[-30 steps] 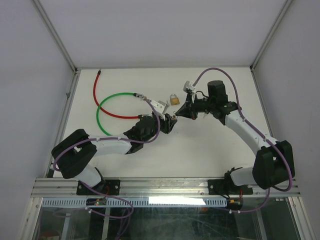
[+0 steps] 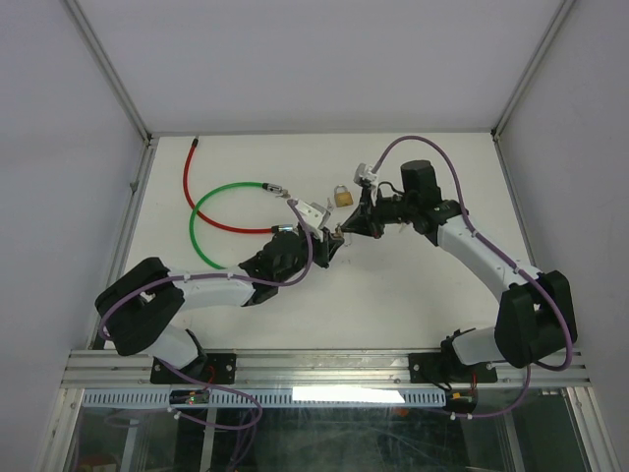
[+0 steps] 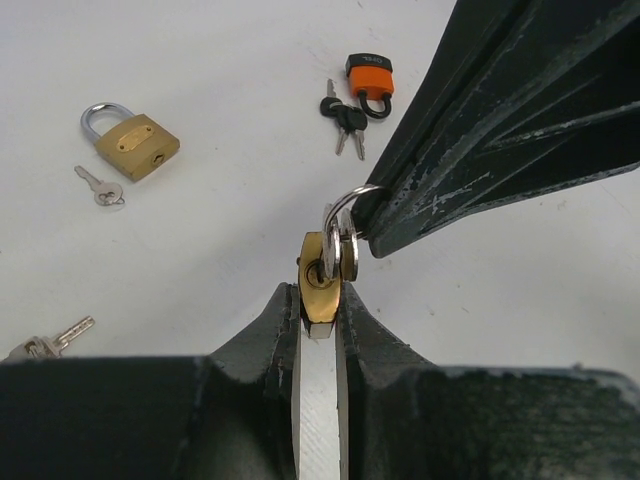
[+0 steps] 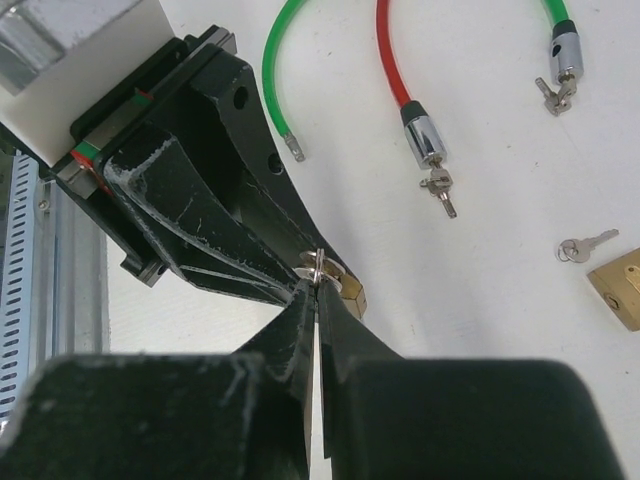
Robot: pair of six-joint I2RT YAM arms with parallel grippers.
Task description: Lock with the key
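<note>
A small brass padlock (image 3: 319,298) is clamped in my left gripper, its keyhole face turned to the wrist camera. My right gripper is shut on a thin key (image 4: 319,262) with a wire ring, right against the padlock. In the left wrist view the key's round heads (image 3: 348,250) and ring cover part of the keyhole; how deep the blade sits cannot be told. From above, the left gripper (image 2: 329,244) and right gripper (image 2: 356,228) meet over the middle of the table, hiding most of both items.
A larger brass padlock (image 3: 138,147) lies beyond, a loose key (image 3: 101,187) beside it. Farther off is an orange-black padlock (image 3: 371,83) with black keys (image 3: 347,122). Red (image 2: 236,229) and green (image 2: 193,231) cable locks curl at the left. The front table is clear.
The right gripper has shifted slightly left, closer to the left gripper. My left arm has barely moved and keeps the padlock.
</note>
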